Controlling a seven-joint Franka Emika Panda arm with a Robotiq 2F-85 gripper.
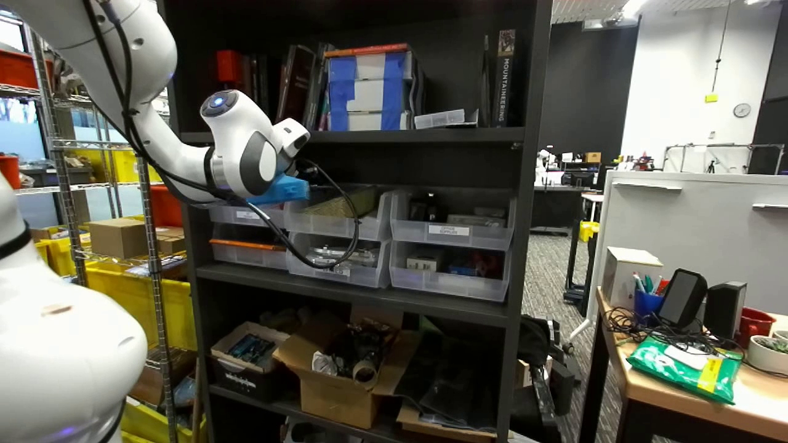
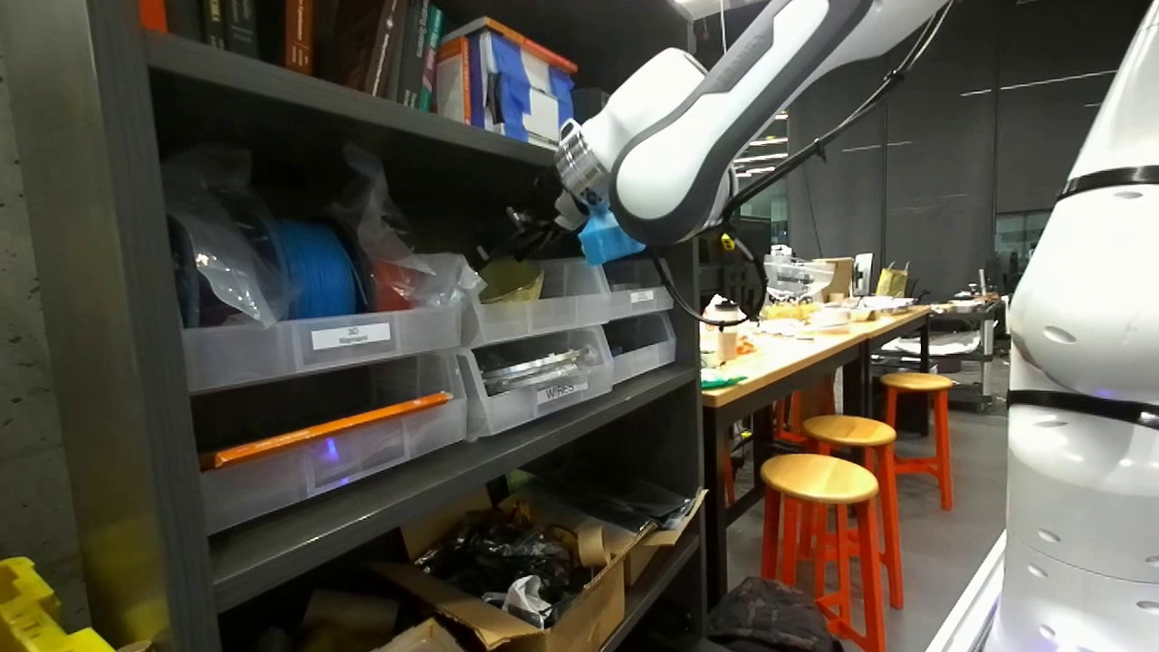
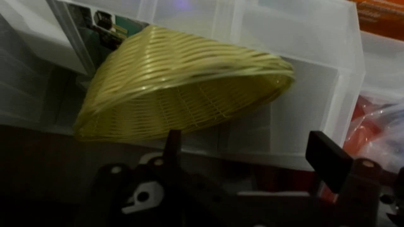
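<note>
A yellow-green woven basket (image 3: 181, 72) lies tipped on its side in a clear plastic bin (image 3: 310, 102), its mouth facing my fingers in the wrist view. My gripper is open, with nothing between its dark fingers. The left fingertip overlaps the basket's lower rim in that view; whether they touch, I cannot tell. Exterior view 2 has the gripper (image 2: 511, 237) just over the basket (image 2: 512, 282), on the upper row of bins. In exterior view 1 the basket (image 1: 363, 202) shows partly, while the wrist hides the gripper's fingers.
Beside the basket's bin stands another with filament spools (image 2: 312, 266) and loose plastic wrap (image 2: 440, 272). Close above runs a shelf board (image 1: 414, 136) bearing books and boxes. The wires bin (image 2: 538, 380) sits below. A black cable loop (image 1: 356, 229) hangs before the bins.
</note>
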